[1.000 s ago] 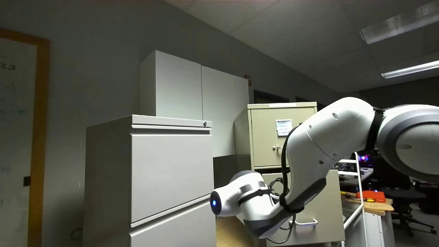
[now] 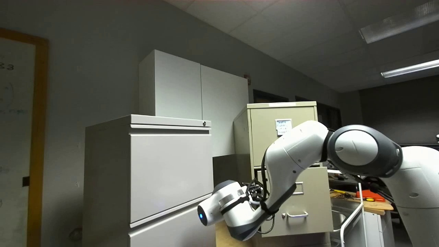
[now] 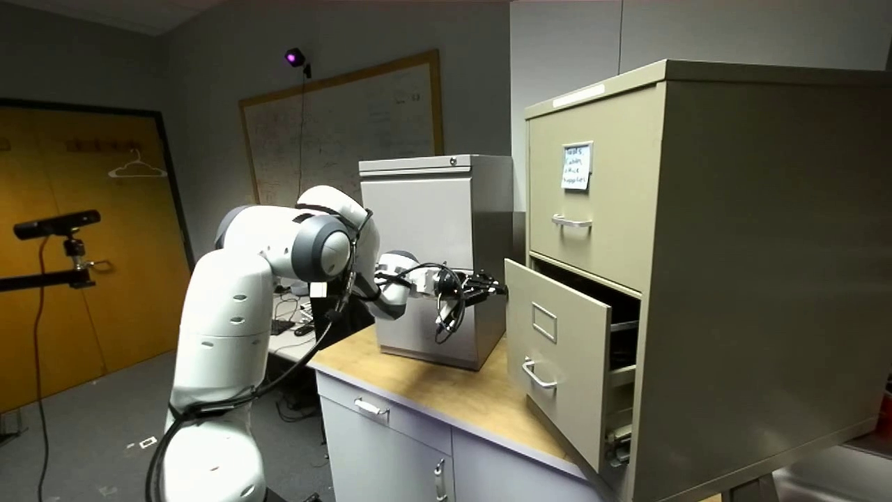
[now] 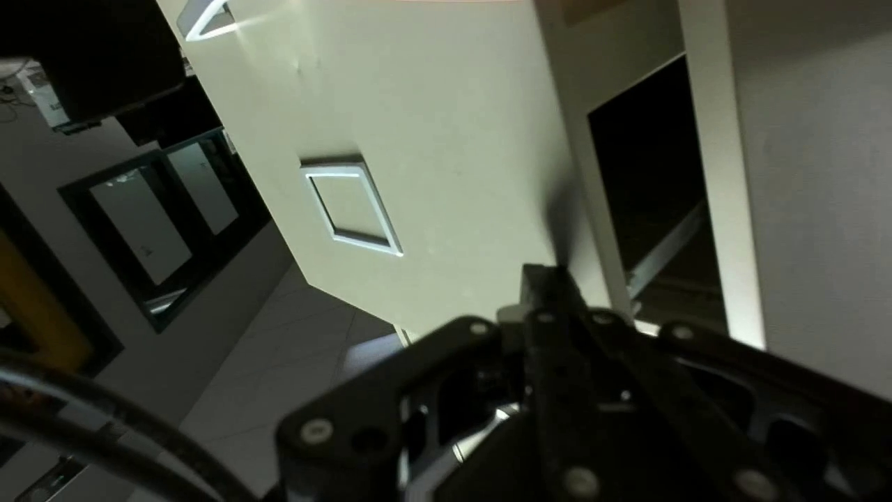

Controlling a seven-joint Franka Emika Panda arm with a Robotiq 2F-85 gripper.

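The beige filing cabinet [image 3: 761, 251] has its lower drawer [image 3: 573, 360] partly pulled out, with a dark gap above and beside its front panel. In exterior view 2 my gripper [image 3: 503, 289] reaches to the panel's left side edge, near its upper part. The wrist view shows the gripper shut, nothing visible between its fingers, with the tips at or very close to the edge of the drawer front [image 4: 451, 159]. Contact itself is hard to tell. The drawer handle [image 3: 539, 375] is free. In exterior view 1, the arm hides the gripper and part of the drawer [image 2: 317, 201].
A grey cabinet [image 3: 418, 226] stands just behind the wrist, on the same wooden counter [image 3: 443, 385]. The closed upper drawer [image 3: 598, 201] carries a paper label and a handle. Bare counter lies in front of the grey cabinet.
The lower drawer stands farther in than a second ago. My arm has moved toward the cabinet, its wrist shifting left and its elbow dropping in exterior view 1.
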